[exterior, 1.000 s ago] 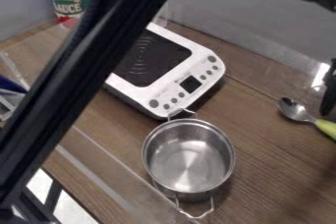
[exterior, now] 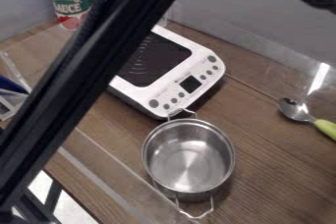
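Note:
A steel pot [exterior: 188, 157] with two handles stands on the wooden counter, in front of a white induction cooktop [exterior: 188, 87] with a black plate. A spoon [exterior: 296, 109] with a green handle lies to the right. A dark part of the robot shows at the top right; its fingertips are not visible.
A tomato sauce can [exterior: 71, 2] stands at the back left. A blue object [exterior: 10, 96] is partly visible at the left edge. A dark beam crosses the left of the view. The counter [exterior: 276, 179] is clear at the lower right.
The dark robot part at the right edge beside the spoon has moved up and out of that spot. The pot, cooktop and spoon are unmoved.

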